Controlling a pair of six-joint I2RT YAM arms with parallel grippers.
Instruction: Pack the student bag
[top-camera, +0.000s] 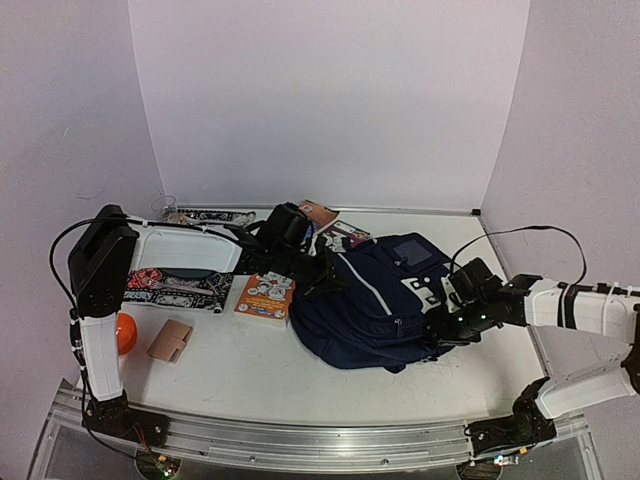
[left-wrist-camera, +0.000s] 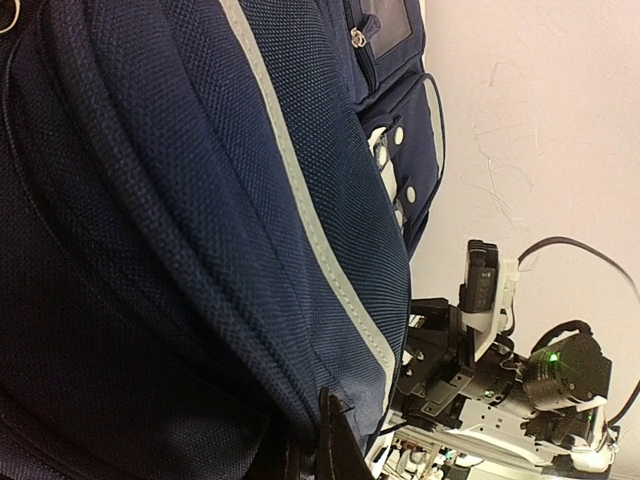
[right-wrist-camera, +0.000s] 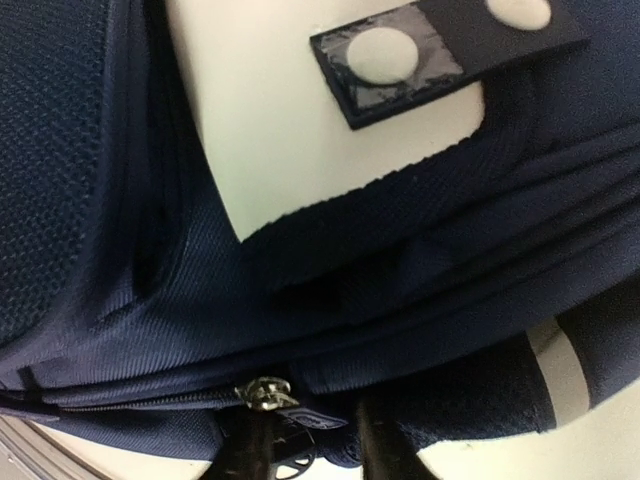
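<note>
A navy backpack (top-camera: 365, 310) lies on the table with a light stripe and a white patch on its front. At its left part, my left gripper (top-camera: 338, 284) appears shut on a fold of the bag's fabric; in the left wrist view the fold runs in between the close-set fingers (left-wrist-camera: 340, 445). My right gripper (top-camera: 434, 336) is low at the bag's right side. In the right wrist view its blurred fingers (right-wrist-camera: 385, 445) stand apart, open, by a metal zipper slider (right-wrist-camera: 265, 393) and its dark pull tab (right-wrist-camera: 315, 416).
An orange book (top-camera: 265, 298) lies against the bag's left side, with more books (top-camera: 318, 213) behind. Patterned bandana cloth (top-camera: 180, 292) covers the left back. A brown wallet-like item (top-camera: 171, 341) and an orange ball (top-camera: 126, 333) are at left. The front table strip is clear.
</note>
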